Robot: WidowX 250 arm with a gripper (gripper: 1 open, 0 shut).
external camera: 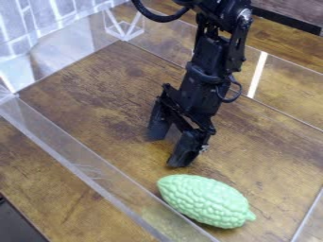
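Observation:
My black gripper (178, 132) reaches down from the top centre to the wooden floor of a clear-walled tray, its fingertips low over the board. The two fingers stand out clearly against the wood; they are open, with nothing between them. A pale green bumpy object (206, 200), shaped like a bitter melon, lies at the bottom right, in front of the gripper and apart from it.
Clear plastic walls (89, 171) bound the wooden board (82, 90) on the sides in view. The left part of the board is clear, as is the area right of the gripper. A white curtain hangs at the top left.

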